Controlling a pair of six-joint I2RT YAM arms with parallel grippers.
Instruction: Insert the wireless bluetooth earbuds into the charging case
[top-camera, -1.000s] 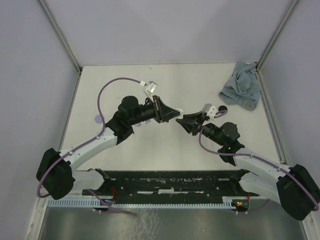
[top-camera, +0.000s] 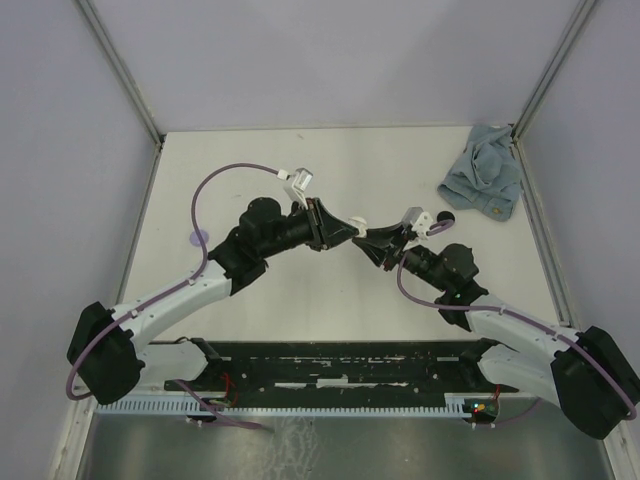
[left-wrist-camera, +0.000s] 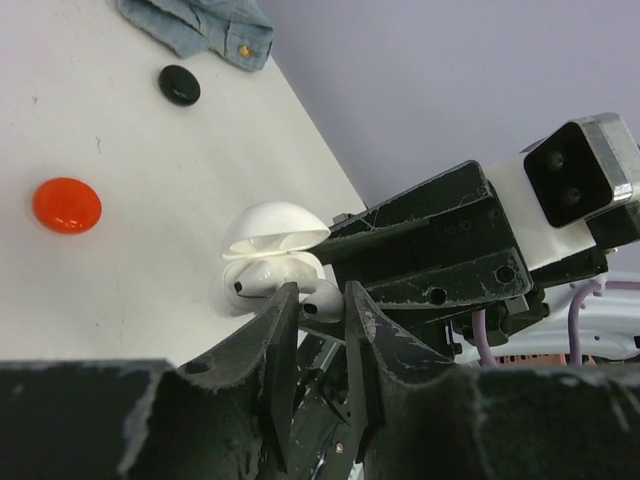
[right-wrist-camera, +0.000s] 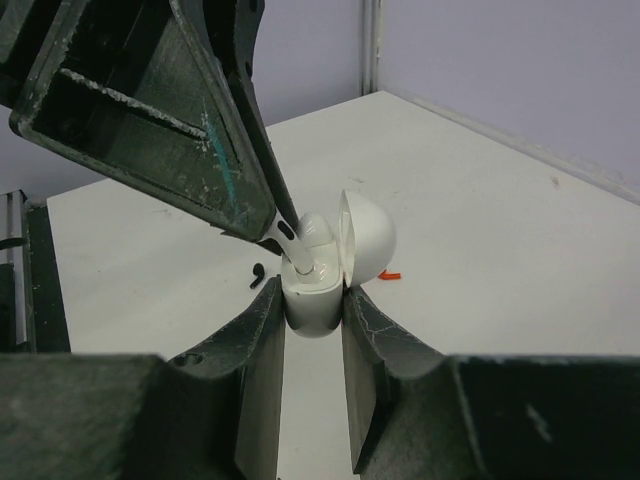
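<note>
The white charging case has its lid raised, held in my right gripper (top-camera: 372, 243) near the table's middle; in the right wrist view its body (right-wrist-camera: 311, 303) sits between the fingertips. My left gripper (top-camera: 338, 229) meets it from the left. In the left wrist view a white earbud (left-wrist-camera: 322, 298) is at that gripper's fingertips, against the case. In the right wrist view a white stem runs from the left gripper's fingers into the case; how deep it sits is hidden.
A blue cloth (top-camera: 480, 170) and a black oval (top-camera: 446, 217) lie at the right back of the white table. A red oval (left-wrist-camera: 66, 205) shows in the left wrist view. The back middle is clear.
The left arm has shifted slightly, its wrist and elbow a little lower in the top view. The right arm is almost unchanged.
</note>
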